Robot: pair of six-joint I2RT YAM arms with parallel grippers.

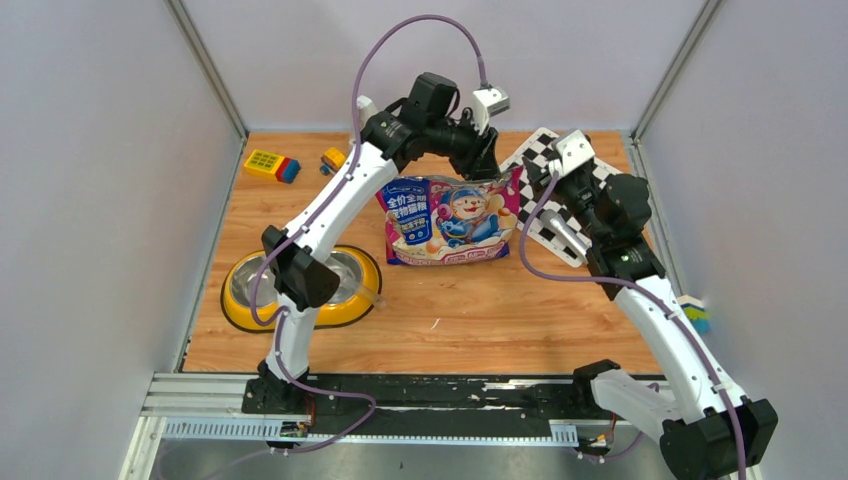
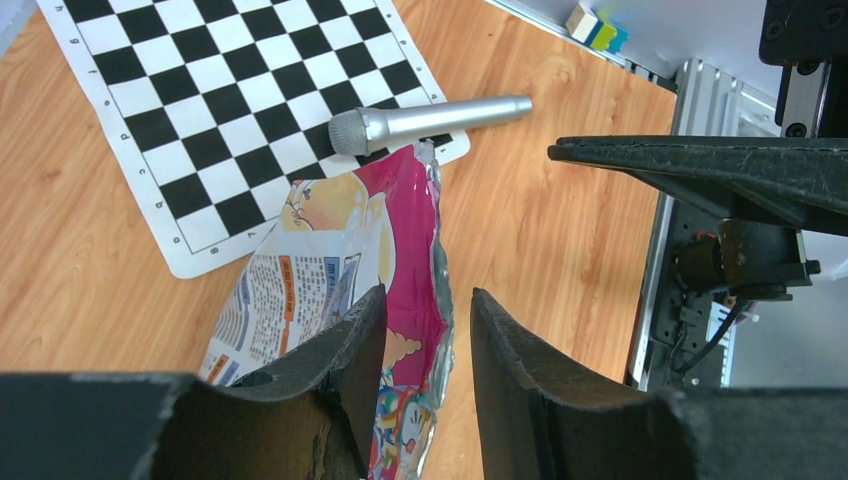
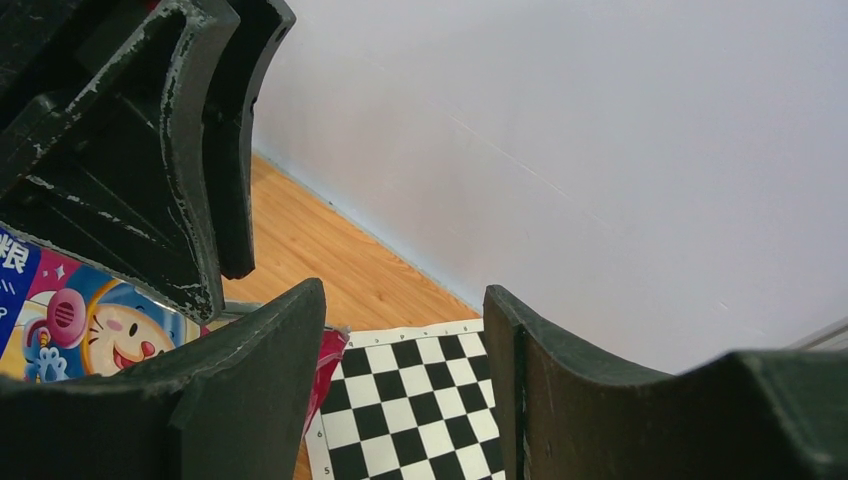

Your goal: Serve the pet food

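Note:
A pink and blue pet food bag (image 1: 448, 222) stands upright near the middle of the table. Over its top edge is my left gripper (image 1: 490, 172); in the left wrist view the open left gripper has the bag's silvery top edge (image 2: 440, 270) between its fingers, not gripped. My right gripper is open and empty, to the right of the bag, with the left gripper's dark fingers (image 3: 190, 150) close by. The yellow double bowl (image 1: 368, 312) with metal basins sits at the left, partly hidden by the left arm.
A checkerboard (image 2: 230, 100) lies at the back right, with a silver microphone (image 2: 440, 118) on its edge. Toy blocks (image 1: 265, 164) are at the back left. The front middle of the table is mostly clear.

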